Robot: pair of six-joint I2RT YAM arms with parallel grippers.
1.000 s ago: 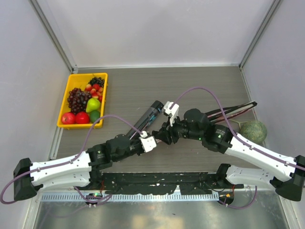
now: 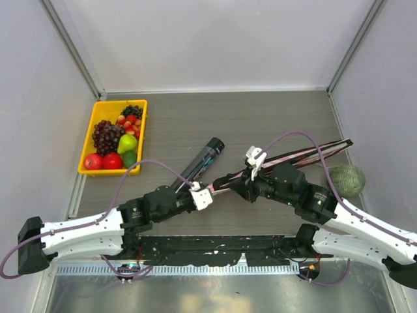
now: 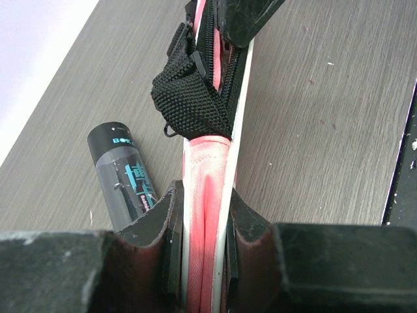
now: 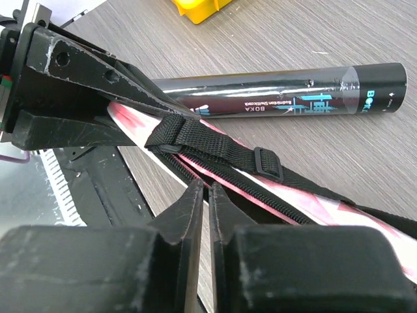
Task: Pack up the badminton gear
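Observation:
A long pink, white and black racket bag [image 3: 207, 169] runs from the centre to the right of the top view, its near end in my left gripper, shut on the pink fabric. My right gripper is on the bag's zipper, fingertips close together at the zip by the black strap [image 4: 215, 143]; whether anything is between them is unclear. A black shuttlecock tube [image 2: 203, 156] lies on the table behind the left gripper, BOKA printed on it.
A yellow crate [image 2: 88, 156] of fruit stands at the back left. A green melon [image 2: 346, 179] sits at the right edge beside the bag. The back middle of the table [image 2: 247, 117] is clear.
My right gripper has moved rightward along the bag, away from my left gripper, exposing more of the bag between them. The left gripper stays in place.

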